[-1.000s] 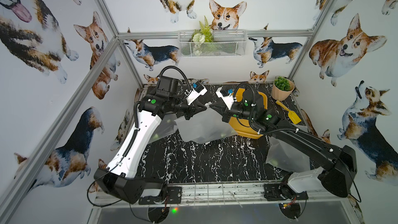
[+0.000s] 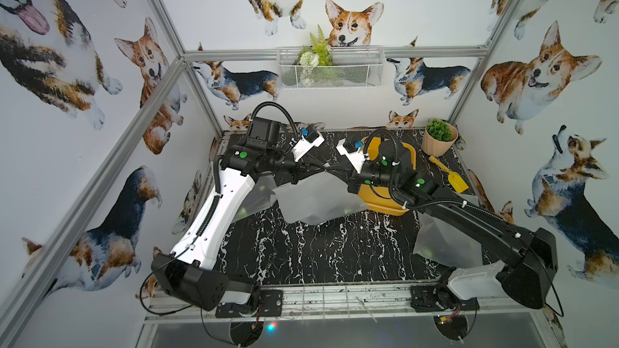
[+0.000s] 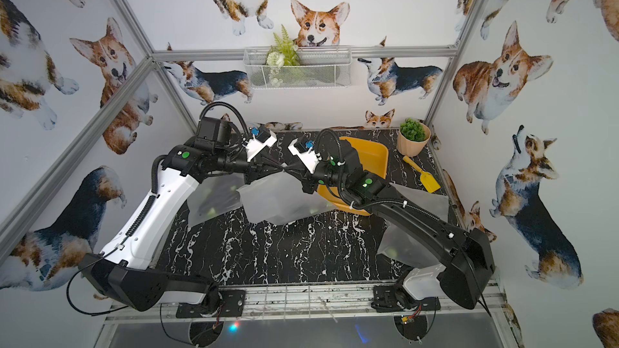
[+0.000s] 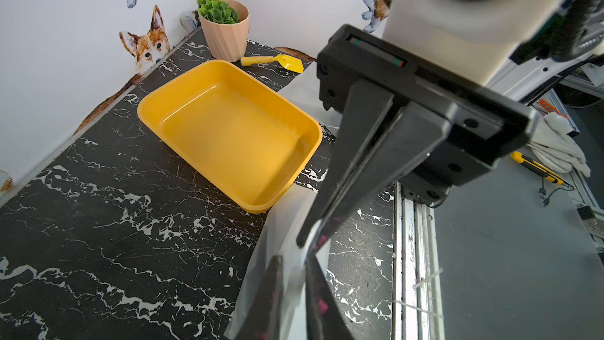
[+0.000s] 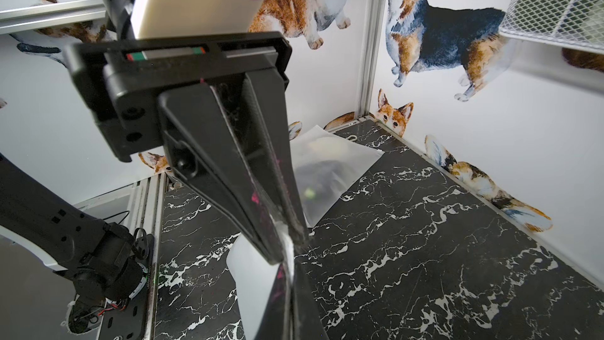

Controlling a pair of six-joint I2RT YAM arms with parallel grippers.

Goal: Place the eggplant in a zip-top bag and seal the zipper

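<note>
A frosted zip bag (image 2: 316, 196) hangs at the two grippers, which meet fingertip to fingertip over the middle of the table. My right gripper (image 2: 332, 169) is shut on the bag's top edge (image 5: 286, 245). My left gripper (image 2: 316, 166) has its fingertips around that same edge, slightly apart in the left wrist view; whether they pinch it is hard to tell. Another frosted bag (image 5: 330, 170) lies on the left of the table, with something dark and pale showing through it. I cannot make out the eggplant clearly.
A yellow tray (image 4: 226, 126) stands right of centre, behind the right arm. A potted plant (image 2: 438, 135) and a yellow scoop (image 2: 454, 177) are at the back right, and another bag (image 2: 445, 238) lies at the front right. The front middle of the table is bare.
My left gripper has moved slightly toward my right one at the bag's edge. The right gripper and the hanging bag have shifted very little.
</note>
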